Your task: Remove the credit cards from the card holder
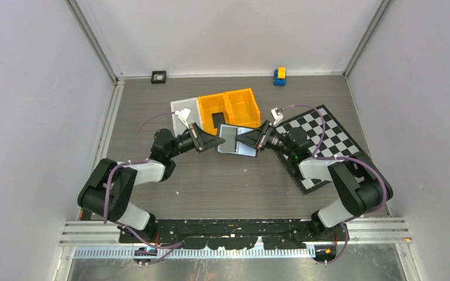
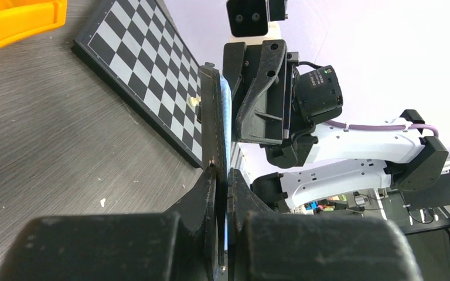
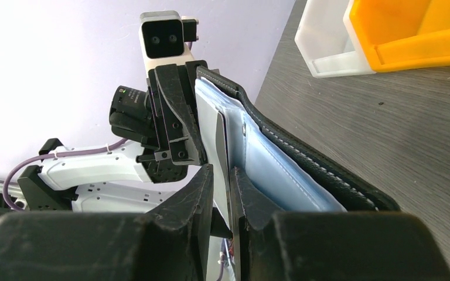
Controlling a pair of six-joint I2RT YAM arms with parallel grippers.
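Note:
The open card holder [image 1: 228, 141], black outside with light-blue lining, is held up between both arms at the table's middle. My left gripper [image 1: 214, 142] is shut on its left end; in the left wrist view the holder [image 2: 214, 129] stands edge-on between the left fingertips. My right gripper [image 1: 241, 138] reaches over the holder's right part; in the right wrist view its fingertips [image 3: 231, 178] close on a thin grey-white card layer [image 3: 214, 134] inside the blue pocket. Whether this is one card or several, I cannot tell.
Orange bins [image 1: 243, 105] and a white bin [image 1: 181, 105] lie behind the holder. A chessboard [image 1: 334, 140] is at the right, a blue-yellow object [image 1: 280, 76] and a small black box [image 1: 159, 76] at the back. The front middle table is bare.

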